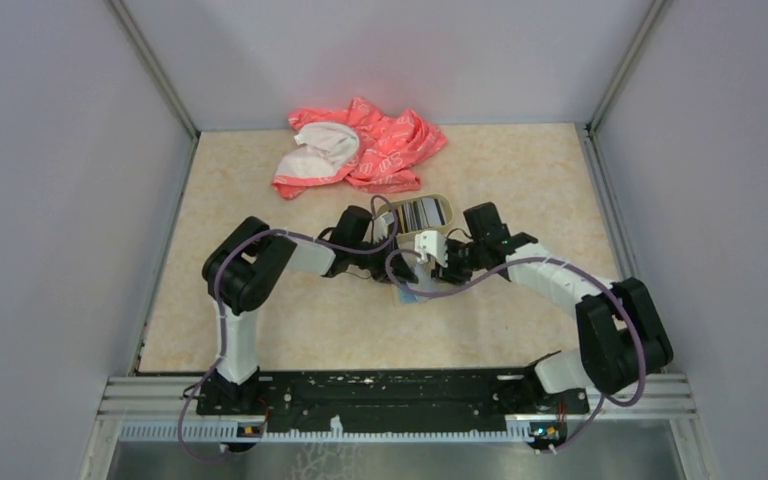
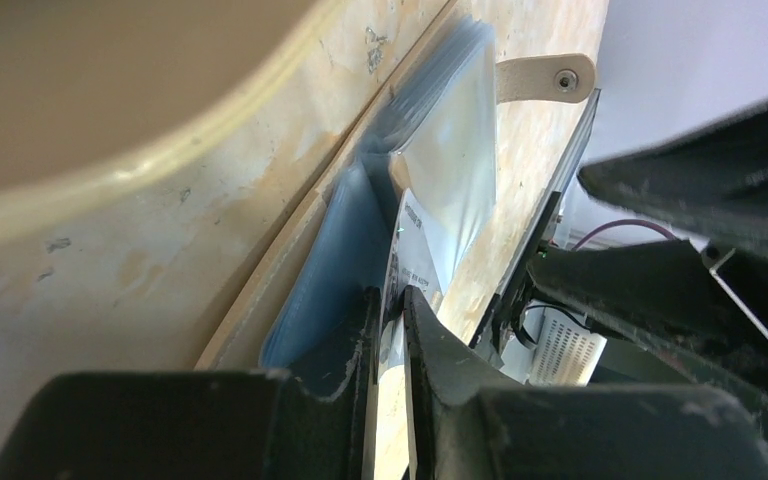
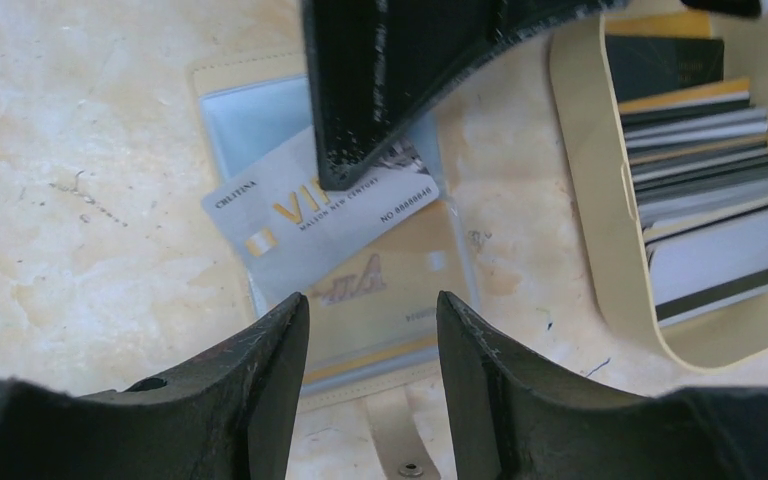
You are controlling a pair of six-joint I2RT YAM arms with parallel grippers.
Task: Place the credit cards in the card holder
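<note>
The card holder, an open booklet of clear sleeves (image 3: 390,270), lies flat on the table. A silvery-white card (image 3: 310,215) lies slanted at its upper sleeve, over the bluish part (image 3: 250,115); how deep it sits is unclear. My left gripper has its fingertips close together around the card's edge; whether they pinch it does not show. One left finger (image 3: 345,110) covers part of the card in the right wrist view. Over the holder's strap side, my right gripper is open, its fingers apart and nothing between them.
A beige tray (image 1: 447,208) with several upright cards (image 3: 705,160) stands just behind the holder. Crumpled red-and-white cloth (image 1: 390,150) lies at the back. The strap (image 3: 397,430) extends from the holder. Table areas at both sides are free.
</note>
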